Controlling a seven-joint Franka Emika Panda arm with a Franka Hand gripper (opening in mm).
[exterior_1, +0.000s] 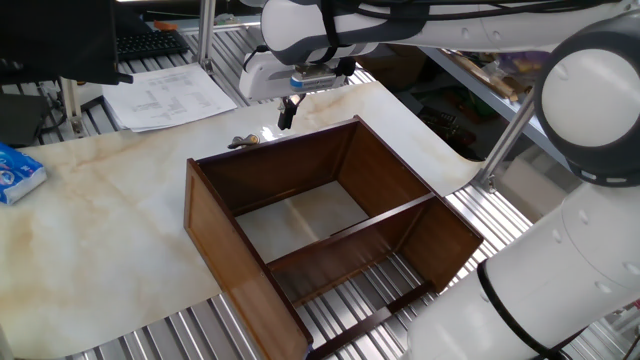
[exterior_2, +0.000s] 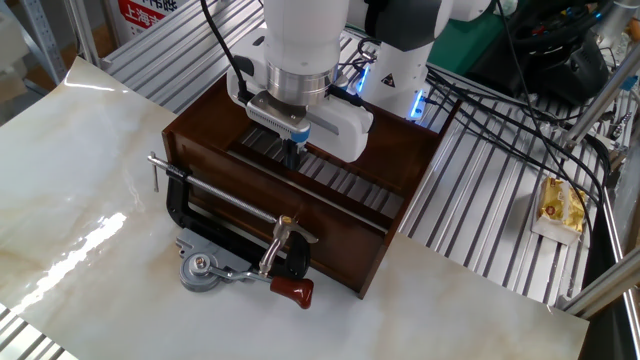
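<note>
My gripper (exterior_1: 288, 113) hangs in the air by the far side of a brown wooden box frame (exterior_1: 233, 262). In exterior view 2 the gripper (exterior_2: 291, 157) appears above the box (exterior_2: 345, 243), close to the panel that faces that camera. Its dark fingers look pressed together, and nothing shows between them. Beside that panel lie a black clamp (exterior_2: 183, 205) with a long metal screw and a grey metal tool (exterior_2: 200, 270) with a red-brown handle (exterior_2: 292, 290). From exterior view 1 the box hides most of these, leaving only a small metal part (exterior_1: 243, 142) visible.
A divider (exterior_1: 355, 232) splits the open box into two compartments. Papers (exterior_1: 168, 97) lie at the back left, and a blue packet (exterior_1: 17, 172) sits at the left edge. The marbled board (exterior_1: 95, 235) is clear left of the box.
</note>
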